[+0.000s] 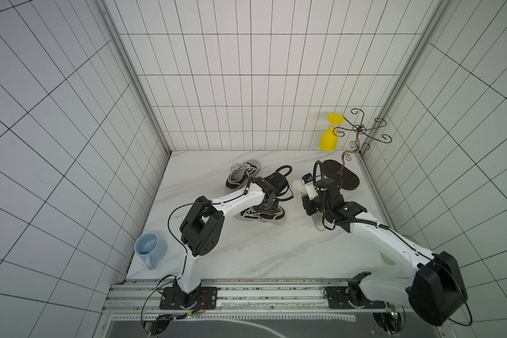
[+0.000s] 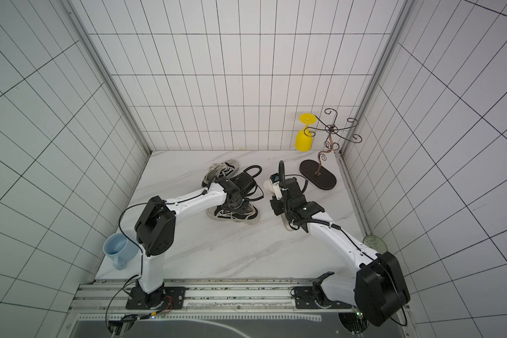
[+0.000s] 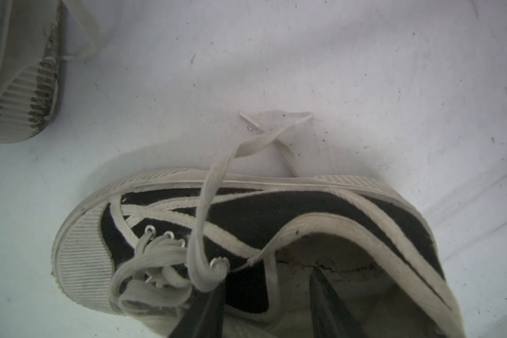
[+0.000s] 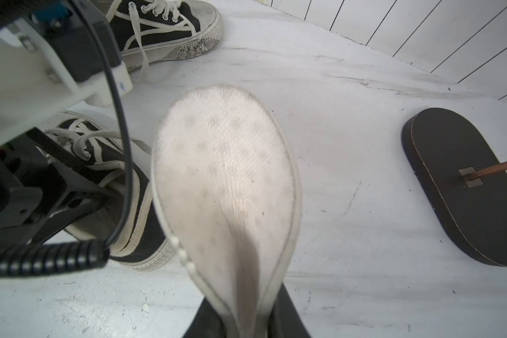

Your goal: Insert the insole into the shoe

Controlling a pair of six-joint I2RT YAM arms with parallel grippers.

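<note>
A black canvas shoe [image 3: 236,219] with grey-white laces lies on the table, its toe toward the left in the left wrist view. My left gripper is open over it, one finger at the foot opening and the other by the tongue and laces. Whether the fingers touch the fabric cannot be told. To the right of the shoe, my right gripper is shut on the narrow middle of a whitish insole [image 4: 225,157]. The insole's broad end points away from the gripper, raised over the table and outside the shoe.
A second, matching shoe [image 1: 243,174] stands behind the first. At the back right is a dark oval stand base [image 4: 462,186] with a curled metal rack and a yellow goblet [image 1: 329,138]. A blue mug [image 1: 150,249] sits front left. The front middle is clear.
</note>
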